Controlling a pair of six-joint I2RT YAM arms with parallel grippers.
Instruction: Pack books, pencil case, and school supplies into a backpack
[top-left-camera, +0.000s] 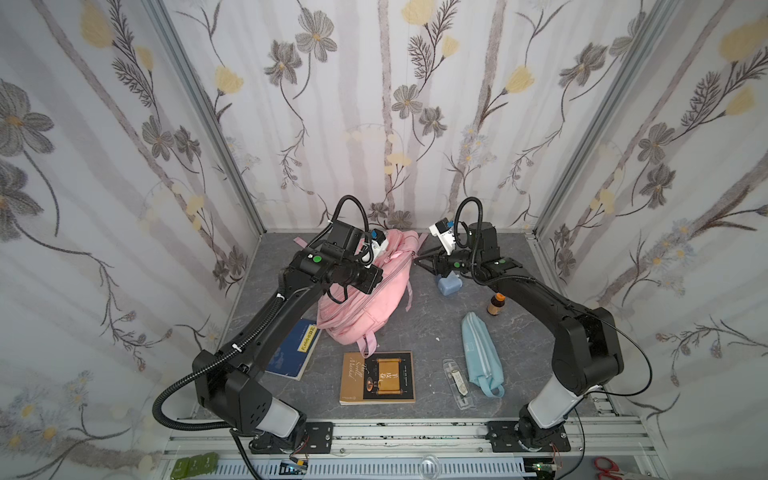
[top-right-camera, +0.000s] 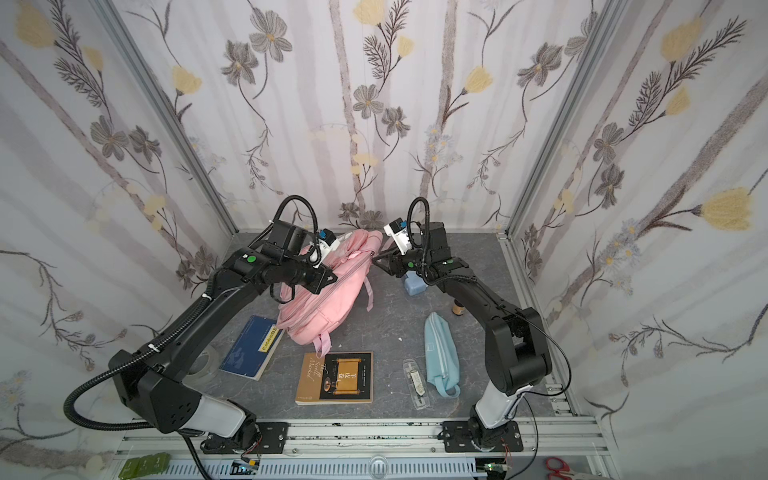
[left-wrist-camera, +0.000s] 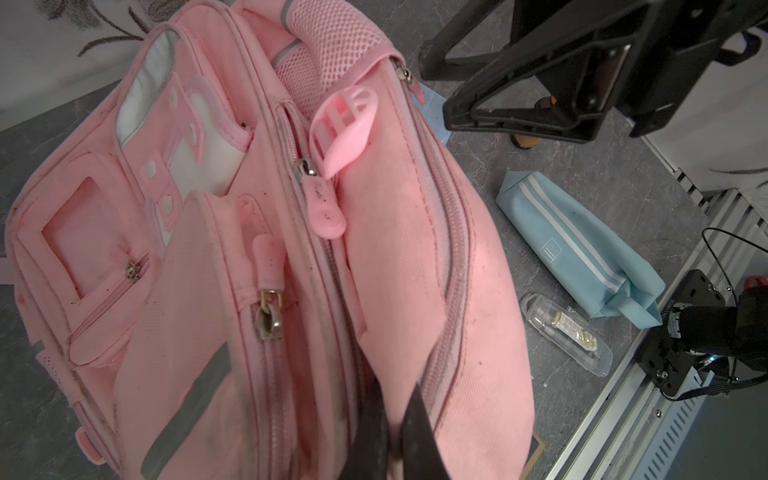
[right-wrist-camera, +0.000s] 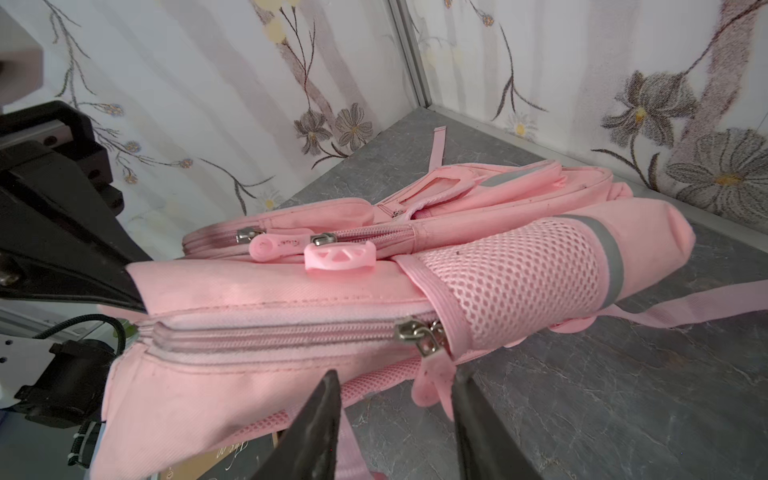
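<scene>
A pink backpack (top-left-camera: 368, 304) lies at back centre. My left gripper is shut on a fold of its fabric beside the main zipper. My right gripper is open at the backpack's right end, near a zipper pull (right-wrist-camera: 432, 376). A blue book (top-left-camera: 284, 352) lies front left, a brown book (top-left-camera: 360, 384) front centre. A teal pencil case (top-left-camera: 480, 352) and a clear stationery packet (top-left-camera: 456, 384) are front right.
A light blue object (top-left-camera: 449, 281) and an orange-capped bottle (top-left-camera: 496, 304) sit right of the backpack. Bare table (top-left-camera: 428, 336) shows between the backpack and pencil case.
</scene>
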